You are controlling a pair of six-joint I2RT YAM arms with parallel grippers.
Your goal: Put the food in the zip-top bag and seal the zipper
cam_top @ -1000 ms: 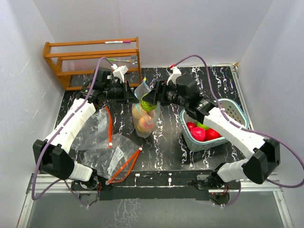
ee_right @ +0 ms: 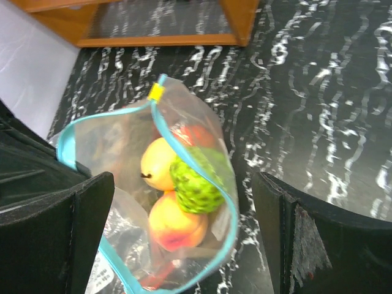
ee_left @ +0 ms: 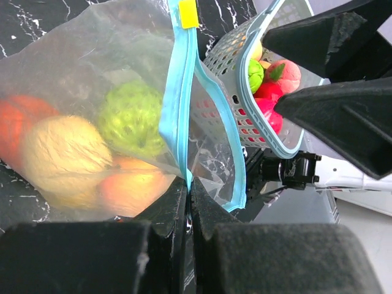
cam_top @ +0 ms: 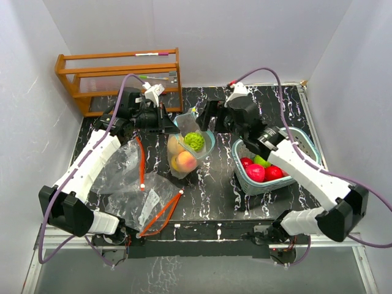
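A clear zip bag point(cam_top: 180, 165) with blue zipper stands at the middle, holding a green custard-apple-like fruit point(cam_top: 193, 140), a peach point(ee_right: 174, 223) and other round fruit. My left gripper point(cam_top: 170, 127) is shut on the bag's blue zipper edge, holding it up, as the left wrist view shows. My right gripper point(cam_top: 212, 116) hangs open just right of and above the bag's mouth, nothing between its fingers; in the right wrist view the green fruit lies down inside the bag.
A basket point(cam_top: 257, 190) of fruit is at right. Flat bags with orange sliders point(cam_top: 147, 208) lie front left. A wooden rack point(cam_top: 122, 68) stands at the back left.
My right gripper has drawn away from the bag's mouth to the right; the green fruit it was at now sits in the bag, whose opening is wider.
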